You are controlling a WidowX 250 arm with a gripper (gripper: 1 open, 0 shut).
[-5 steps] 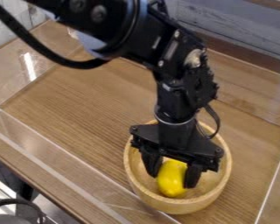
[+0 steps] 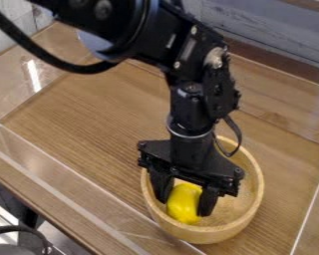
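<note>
A yellow object (image 2: 182,204) lies inside a round wooden bowl (image 2: 222,229) at the lower middle of the camera view. My black gripper (image 2: 183,191) reaches down into the bowl over the yellow object and is shut on it, with the fingers partly hiding it.
The wooden table (image 2: 83,120) is clear to the left and behind the bowl. Its left edge has a dark gap below with a cable. A pale panelled wall (image 2: 269,40) stands at the back.
My gripper has moved slightly left within the bowl, and the yellow object has shifted left with it.
</note>
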